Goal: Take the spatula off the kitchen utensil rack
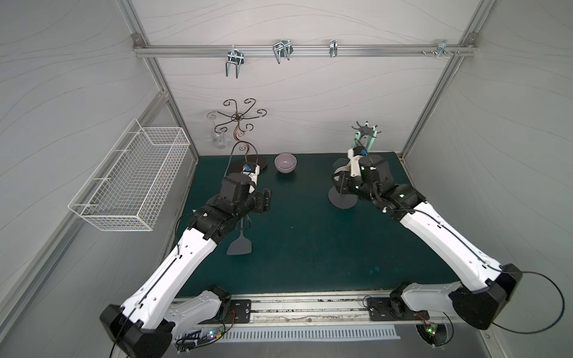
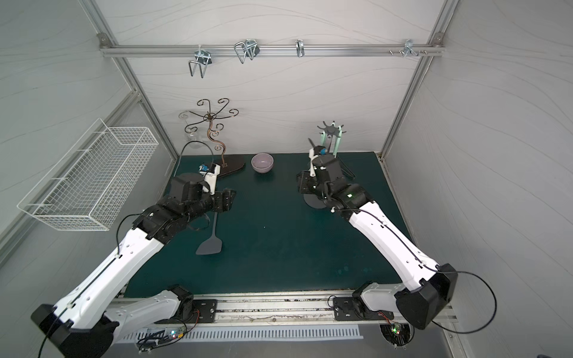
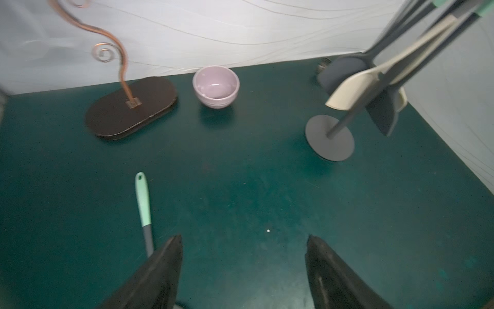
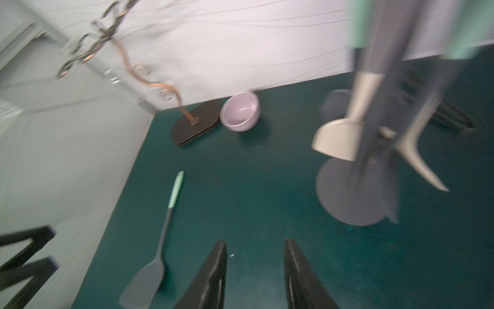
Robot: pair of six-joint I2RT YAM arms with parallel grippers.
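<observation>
A spatula with a mint handle and grey blade point(image 4: 163, 234) lies flat on the green table, left of the middle. In the top left view its blade point(image 1: 240, 245) shows below my left arm, which hides the handle. The utensil rack, with a round grey base point(image 3: 321, 138), stands at the right back, several utensils hanging on it. My left gripper is open, nothing between its fingers, above the table to the right of the spatula handle point(image 3: 143, 198). My right gripper also stands open and empty, near the rack and partly covering it in the top views.
At the back stand a scroll-armed stand on a dark base point(image 3: 154, 103) and a pink bowl point(image 3: 216, 86). A white wire basket point(image 1: 134, 179) hangs on the left wall, and hooks are on the rail point(image 1: 382, 51). The table's middle and front right are clear.
</observation>
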